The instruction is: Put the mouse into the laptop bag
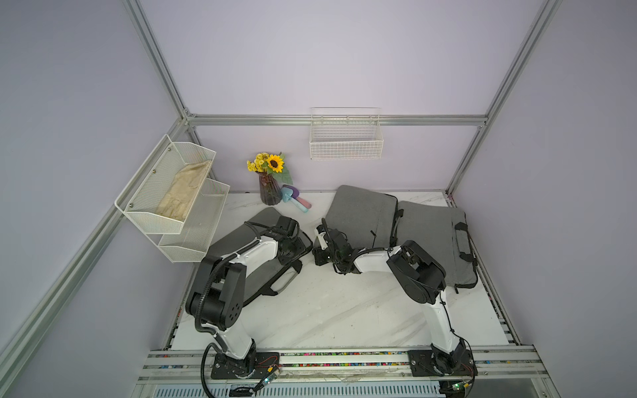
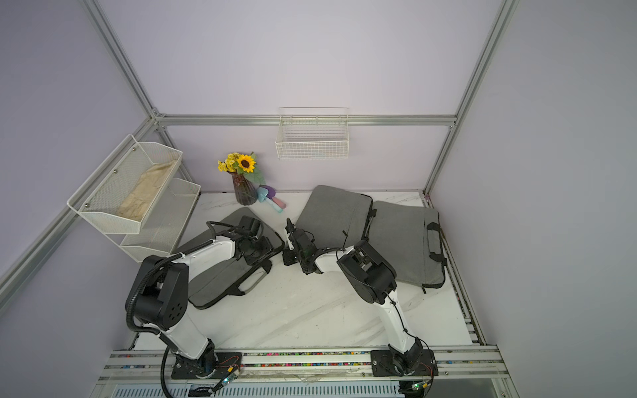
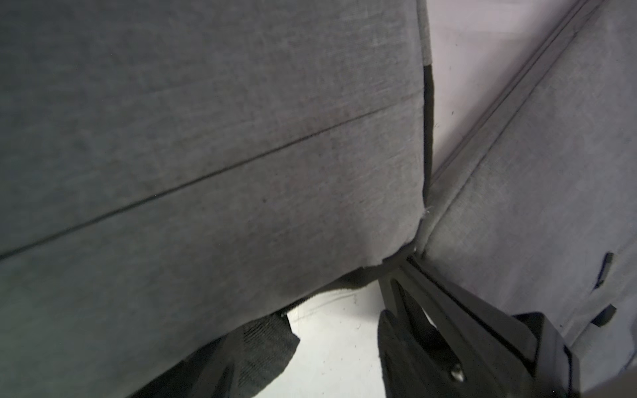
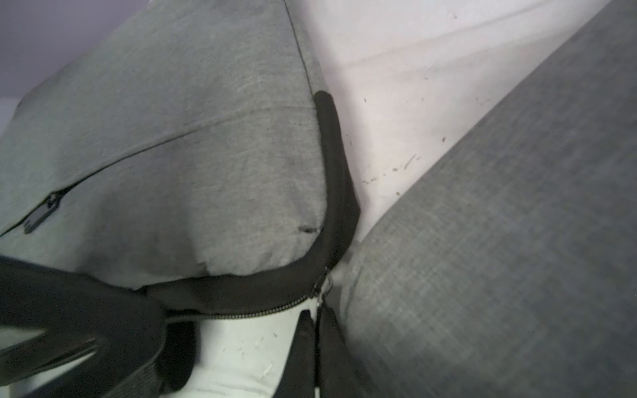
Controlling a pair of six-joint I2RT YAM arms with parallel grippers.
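Grey laptop bags lie on the table: one at left [image 1: 229,245] under my left gripper [image 1: 292,245], one middle-back [image 1: 361,212], one at right [image 1: 431,238]. My left gripper is over the left bag's inner edge, fingers apart; whether anything sits between them is unclear. My right gripper is shut at the left bag's corner, by a zipper pull [image 4: 323,285]; whether it grips the pull is unclear. I cannot make out a mouse in these views.
A flower vase [image 1: 270,189] and pastel tools [image 1: 297,199] stand or lie at the back. Wire baskets [image 1: 345,142] hang on the walls. The table's front middle [image 1: 331,311] is clear.
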